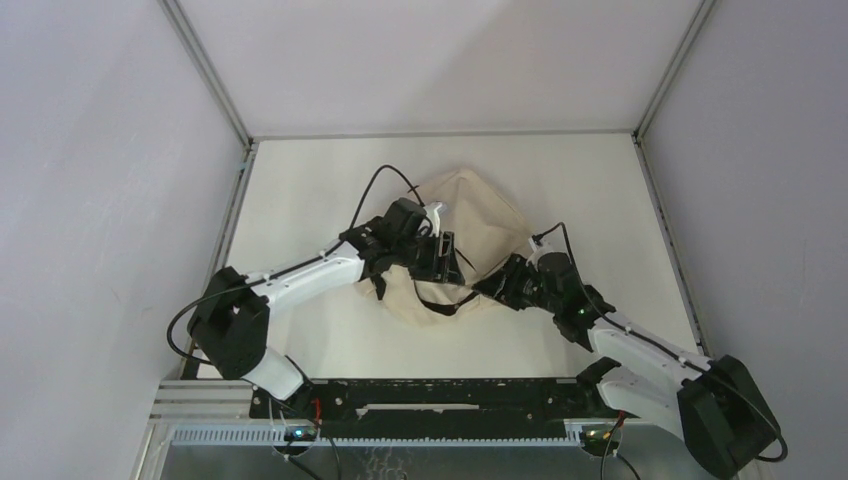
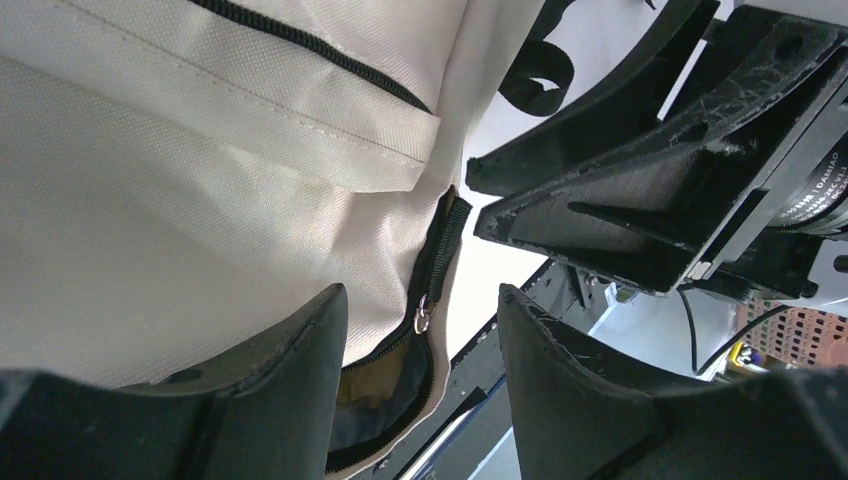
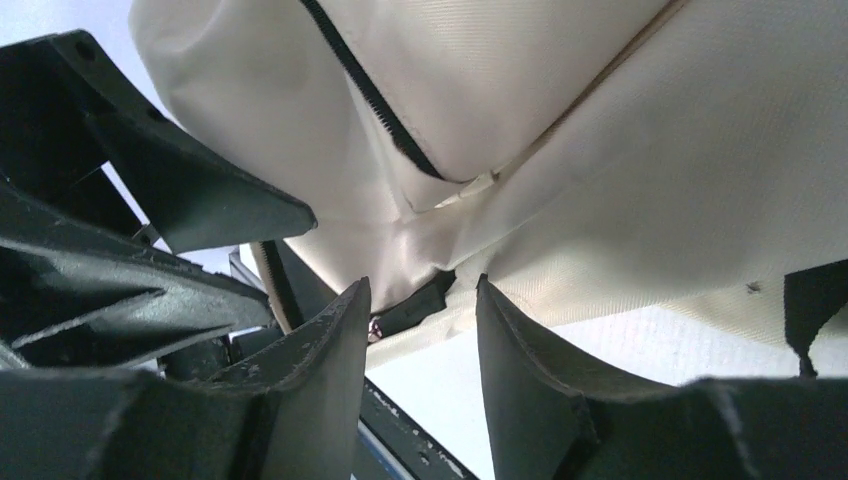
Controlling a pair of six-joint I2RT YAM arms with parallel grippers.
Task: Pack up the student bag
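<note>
A cream student bag [image 1: 478, 215] lies on the white table, its main zipper partly undone along the near side. In the left wrist view the zipper's metal pull [image 2: 422, 318] sits on the black tape at the bag's right end, and a dark lining shows through the opening. My left gripper is part open over that opening, with its fingers apart and nothing seen gripped. My right gripper stands open at the bag's right end, with the black zipper end [image 3: 430, 302] seen between its fingers, apparently not gripped.
A black strap [image 3: 815, 300] trails from the bag's right side. Both grippers are close together over the bag, so there is little room between them. The table's near part [image 1: 430, 355] is bare.
</note>
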